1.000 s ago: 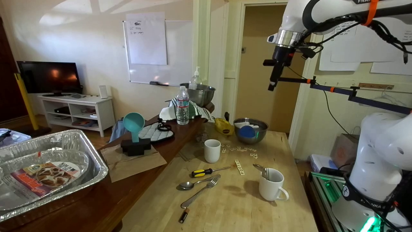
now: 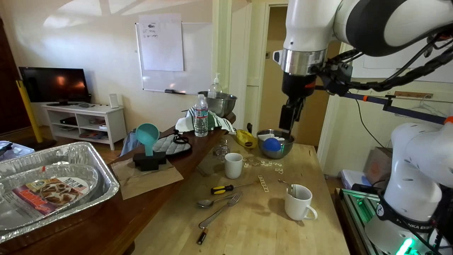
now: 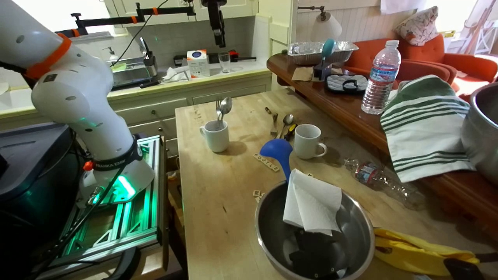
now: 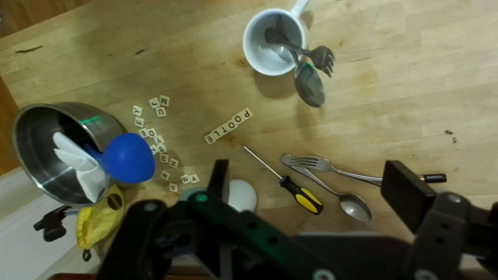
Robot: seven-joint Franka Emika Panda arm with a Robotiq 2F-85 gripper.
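High above the wooden table, my gripper stands open, its black fingers (image 4: 407, 193) wide apart with nothing held. Below, between the fingers in the wrist view, lie a yellow-and-black screwdriver (image 4: 301, 196), a fork (image 4: 315, 163) and a spoon (image 4: 355, 207). A white mug (image 4: 274, 44) holds another fork and spoon, standing upright. The other white mug (image 2: 233, 165) looks empty; a finger partly hides it in the wrist view. A steel bowl (image 3: 268, 233) contains a blue ladle (image 3: 276, 150) and white paper (image 3: 313, 203). Letter tiles (image 4: 228, 125) lie between bowl and mugs.
A clear bottle (image 3: 383, 182) lies on its side near the raised wooden counter (image 2: 170, 182). Beside the bowl is a yellow bag (image 2: 246, 138). The counter carries foil trays (image 2: 102, 170), an upright water bottle (image 2: 200, 117) and a striped towel (image 3: 425, 126).
In exterior view 1 my gripper has moved lower and to the left, now pointing down over the table near the screwdriver and cutlery. The objects on the table look unmoved.
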